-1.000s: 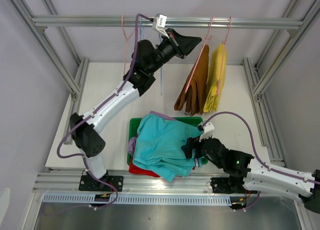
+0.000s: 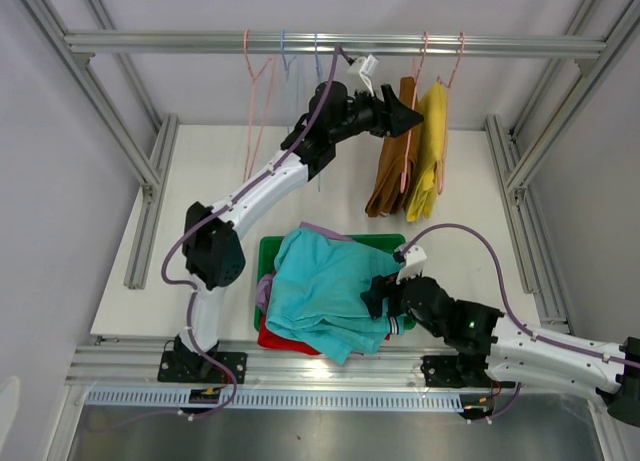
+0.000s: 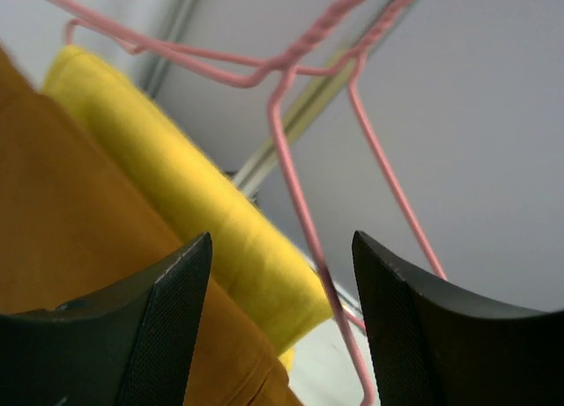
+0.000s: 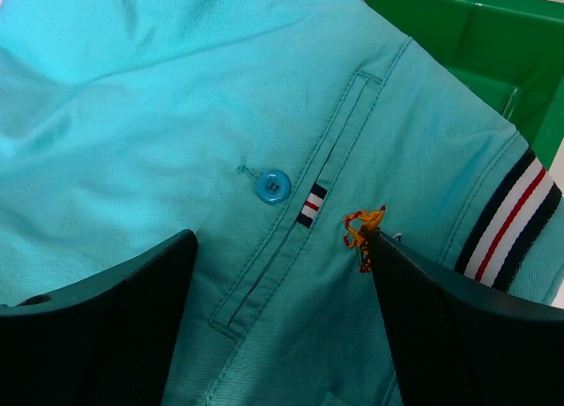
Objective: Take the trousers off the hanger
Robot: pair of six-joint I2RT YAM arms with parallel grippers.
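Note:
Brown trousers (image 2: 391, 176) and yellow trousers (image 2: 430, 151) hang on pink hangers from the rail. My left gripper (image 2: 398, 109) is open at the upper part of the brown pair; in the left wrist view its fingers frame a pink hanger wire (image 3: 308, 230), with brown cloth (image 3: 79, 203) and yellow cloth (image 3: 185, 177) behind. My right gripper (image 2: 383, 293) is open over the turquoise garment (image 2: 315, 291) in the green bin (image 2: 375, 240); in the right wrist view a blue button and striped cuff show.
The metal rail (image 2: 180, 42) spans the top, with empty pink and blue hangers on its left part. White board lies clear either side of the bin. Frame posts stand at both sides.
My left gripper has moved right toward the hanging trousers and come down. The brown trousers have swung right, closer to the yellow pair. The right arm is still.

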